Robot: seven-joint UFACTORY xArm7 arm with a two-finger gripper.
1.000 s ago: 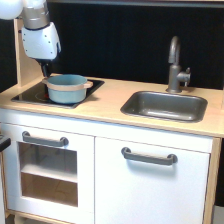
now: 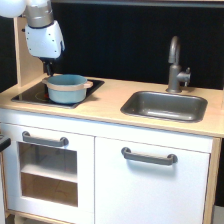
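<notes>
A blue-grey pot (image 2: 67, 95) with a pale handle at its right rim stands on the black stove plate (image 2: 32, 95) at the left of the toy kitchen's counter. Above its left rim, my dark gripper (image 2: 48, 72) hangs down from the white arm. The fingers are small and dark against a dark background, so whether they touch the rim or are open or shut does not show.
A metal sink (image 2: 165, 106) is set into the wooden counter (image 2: 110, 92) on the right, with a dark tap (image 2: 176, 65) behind it. Free counter lies between stove and sink. Both cabinet doors below, with grey handles (image 2: 150, 157), appear closed.
The arm and gripper have shifted a little to the right, closer over the pot's left rim. The pot stands in about the same place.
</notes>
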